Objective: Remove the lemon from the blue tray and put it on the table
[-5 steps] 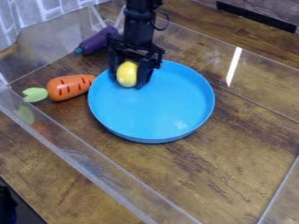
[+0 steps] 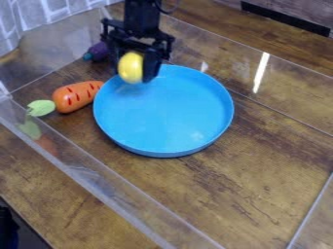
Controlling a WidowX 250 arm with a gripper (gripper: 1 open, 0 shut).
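Between the fingers of my black gripper [image 2: 135, 64] is the yellow lemon [image 2: 131, 67], at the upper left rim of the blue tray [image 2: 163, 122]. The gripper is shut on it, and the dark fingers cover part of its sides. The lemon looks raised off the tray's surface. Apart from the lemon and gripper over its rim, the round tray is bare.
An orange toy carrot [image 2: 78, 96] with a green top lies left of the tray. A purple object [image 2: 97, 51] lies partly behind the gripper. Clear plastic walls run along the left and far right. Wooden table [image 2: 267, 146] right of the tray is free.
The gripper and lemon have moved up in the view, from inside the tray's upper left part to its rim. The tray shifted slightly left earlier; the carrot has barely moved.
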